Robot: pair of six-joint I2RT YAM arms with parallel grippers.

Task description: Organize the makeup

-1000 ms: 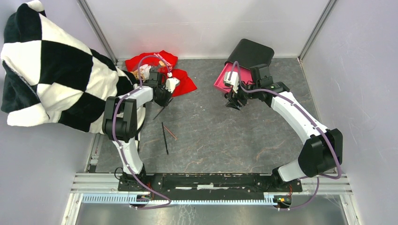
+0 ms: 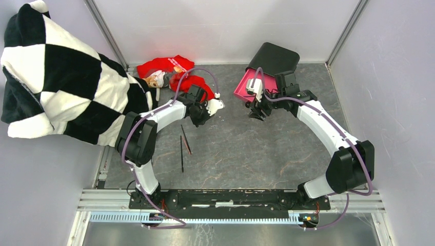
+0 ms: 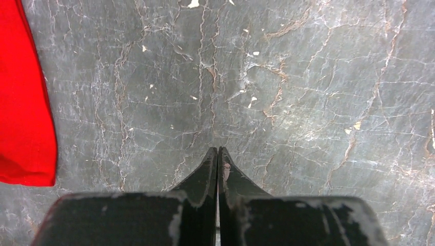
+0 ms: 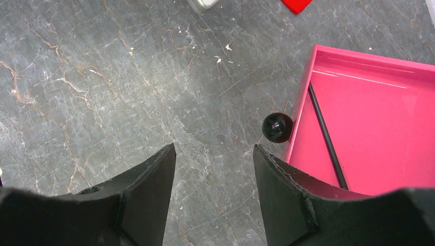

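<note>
My left gripper is shut over the counter. Thin dark pencils (image 2: pixel 181 156) and a reddish one lie or hang below it in the top view; whether one is held is unclear. My right gripper is open, empty, beside the pink box (image 4: pixel 374 118), which holds a black pencil (image 4: pixel 323 128). A round black object (image 4: pixel 277 127) sits just outside the box's left wall.
Red cloth bags (image 2: pixel 164 66) lie at the back left, beside a large checkered cushion (image 2: pixel 72 87). A black lid or case (image 2: pixel 272 56) stands behind the box. The middle and front right of the counter are clear.
My left gripper has moved right and toward the front, away from the red bags, and the dark pencil by it has shifted. The right arm is nearly still.
</note>
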